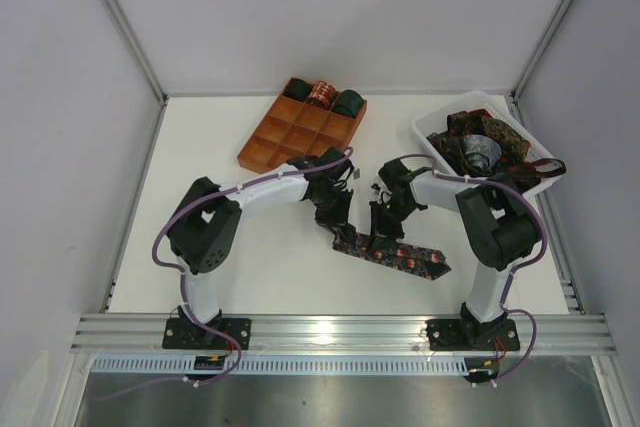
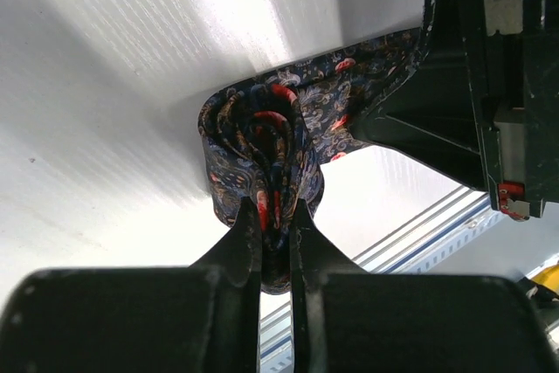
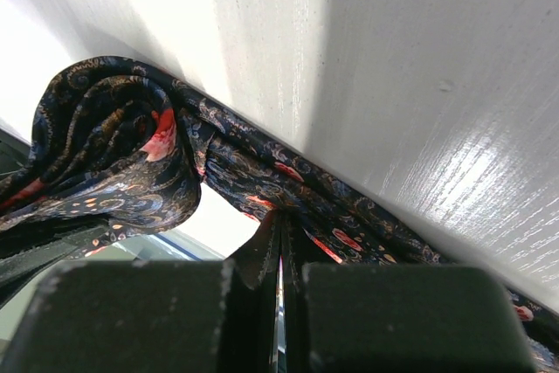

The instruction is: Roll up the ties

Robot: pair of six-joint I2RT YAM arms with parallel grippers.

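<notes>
A dark tie with red and floral print (image 1: 405, 257) lies on the white table, its flat length running to the lower right. Its left end is coiled into a loose roll (image 2: 253, 128), and my left gripper is shut on the roll's near side. My right gripper is shut over the flat tie just right of the roll; its tips touch the cloth, and whether any fabric is pinched between them is hidden. In the right wrist view the roll (image 3: 113, 146) stands on edge at the left.
An orange compartment box (image 1: 285, 132) at the back holds several rolled ties in its far row. At the back right, a white basket (image 1: 430, 125) is heaped with loose ties. The table's left side is clear.
</notes>
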